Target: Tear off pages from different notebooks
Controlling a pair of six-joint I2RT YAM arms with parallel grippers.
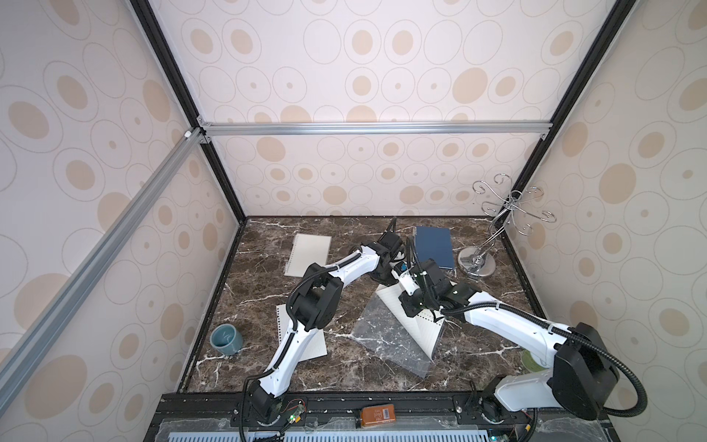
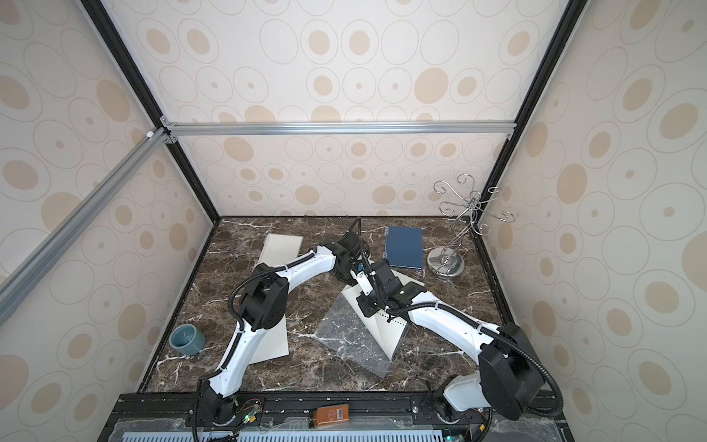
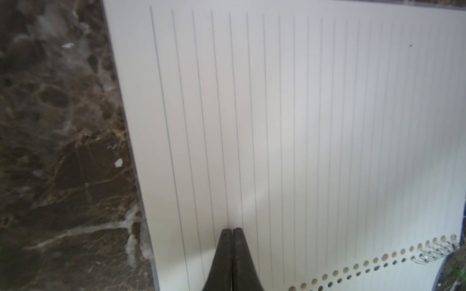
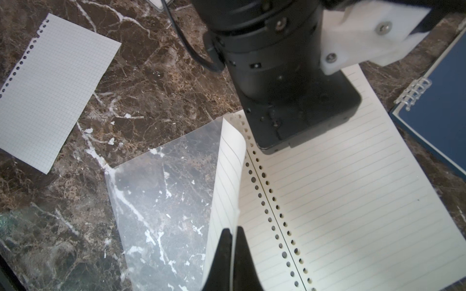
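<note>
An open spiral notebook (image 4: pixel 339 203) lies at the centre right, its clear cover (image 4: pixel 165 208) folded out to the left. My left gripper is shut over its lined page (image 3: pixel 291 121), fingertips at the paper, nothing visible between them. My right gripper is shut on the lifted page (image 4: pixel 225 165), which curls up along the punched holes. The left wrist's housing covers the top of the notebook in the right wrist view. A loose grid sheet (image 4: pixel 58 87) lies to the left.
A blue notebook (image 1: pixel 434 246) lies behind, beside a chrome stand (image 1: pixel 477 261) at the right. A cream notebook (image 1: pixel 308 254) is at back left, a blue cup (image 1: pixel 226 339) at front left. The left front table has my left arm reaching over it.
</note>
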